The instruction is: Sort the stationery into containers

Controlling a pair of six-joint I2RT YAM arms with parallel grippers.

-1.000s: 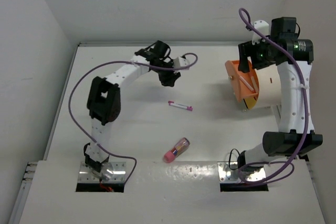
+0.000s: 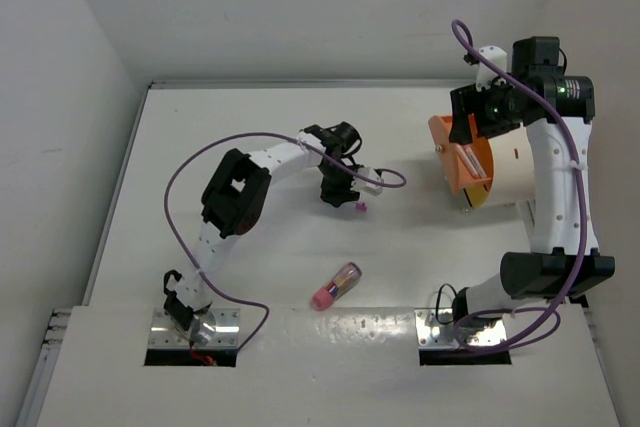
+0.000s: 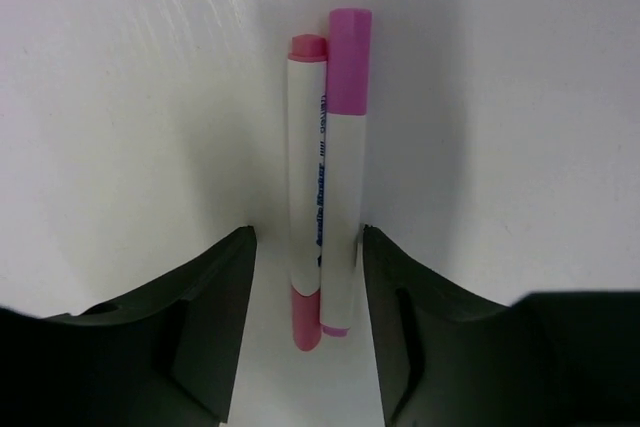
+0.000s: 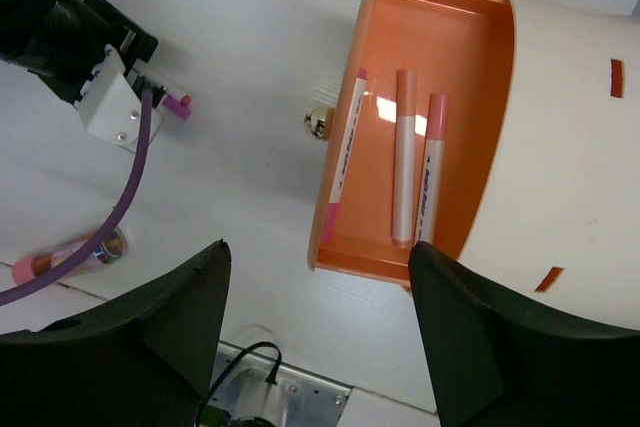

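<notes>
Two markers lie side by side on the white table, one with a pink cap (image 3: 306, 47), one with a magenta cap (image 3: 348, 62). My left gripper is part open around their lower ends, fingertips either side. In the top view it mostly hides them. An orange drawer box (image 4: 460, 47) on the right holds several pink-and-white markers (image 4: 405, 157). My right gripper is open above that box, nothing between its fingers.
A pink-lidded clear cylinder (image 2: 336, 286) with items inside lies near the table's front edge. The white rounded body (image 4: 560, 167) of the box stands at the right. The table's left half is clear.
My left gripper has moved down and toward the front, from behind the markers to over them. The right arm has shifted very slightly.
</notes>
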